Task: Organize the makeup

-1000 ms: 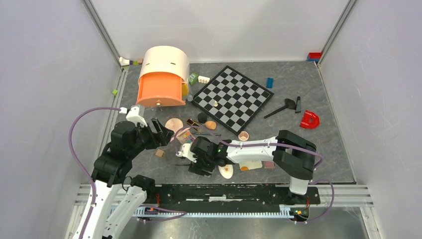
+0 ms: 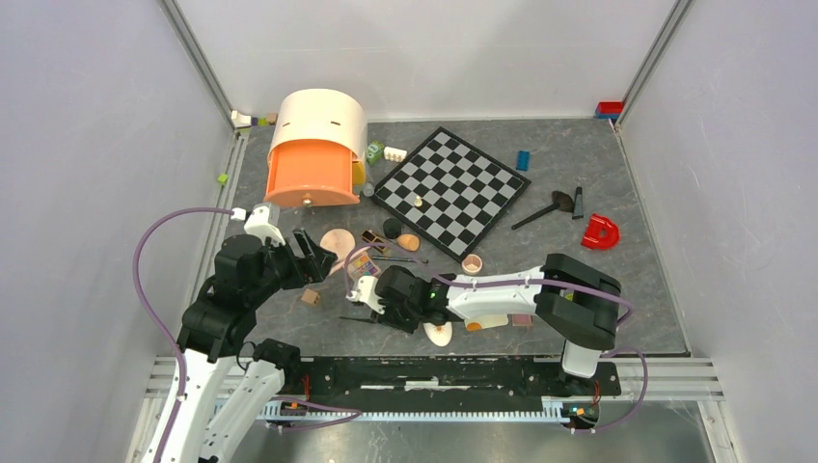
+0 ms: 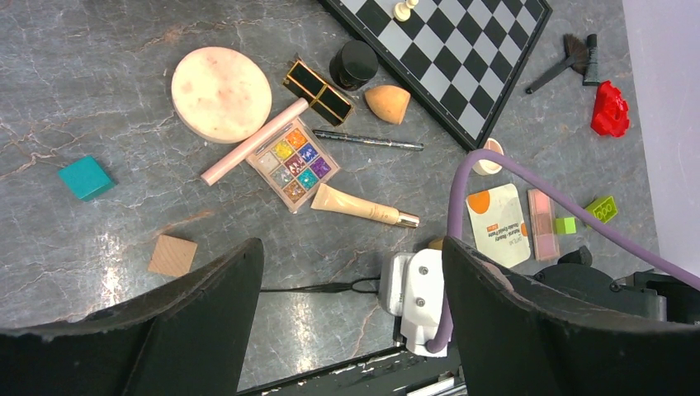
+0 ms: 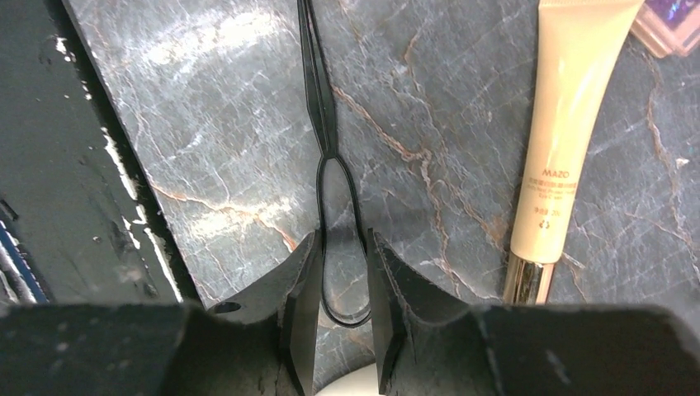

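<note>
A thin black tool with a wire loop (image 4: 323, 120) lies along the grey table. My right gripper is shut on its looped end, with a fingertip against each side. My left gripper hangs open over the table, empty. Below it are an eyeshadow palette (image 3: 295, 162), a pink tube (image 3: 254, 142), a beige cream tube (image 3: 355, 204), a black pencil (image 3: 367, 141), a round pink puff (image 3: 221, 95), a black jar (image 3: 355, 63), a gold-black compact (image 3: 317, 91) and a tan sponge (image 3: 388, 103). The orange drawer (image 2: 311, 183) of the cream cabinet (image 2: 319, 114) is pulled out.
A chessboard (image 2: 451, 191) fills the back middle. Right of it are a dark brush (image 2: 559, 204) and a red object (image 2: 600, 232). Wooden (image 3: 172, 256) and teal (image 3: 86, 178) blocks sit at left. A white oval object (image 2: 438, 334) lies beside the right gripper.
The right arm and gripper have shifted slightly, and the black tool's visible end has moved a little. The left arm stays where it was.
</note>
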